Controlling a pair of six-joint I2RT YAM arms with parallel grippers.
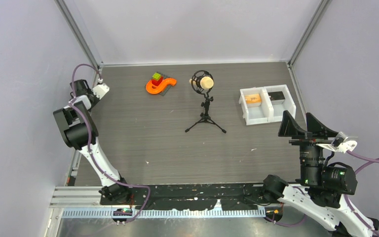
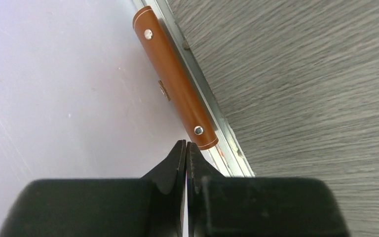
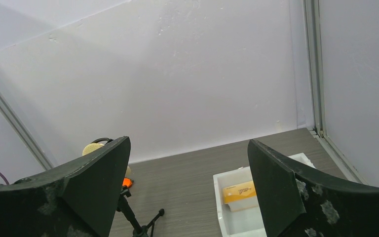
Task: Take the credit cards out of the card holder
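Note:
A brown leather card holder [image 2: 175, 79] with two metal snaps shows in the left wrist view, standing on edge along the metal rail by the left wall. No cards can be seen sticking out of it. Just below its near end are the tips of my left gripper, shut with nothing between the fingers. From the top view the holder is not visible around the left arm. Far off at the front right, my right gripper is open and empty, its fingers [image 1: 287, 126] raised near the white tray.
The white tray [image 1: 257, 121] has two compartments, with an orange-and-white box [image 1: 252, 98] and a black-topped box [image 1: 276, 96] inside. A black tripod [image 1: 205, 116] stands mid-table, an orange toy [image 1: 155, 88] at the back. Open floor lies in the middle.

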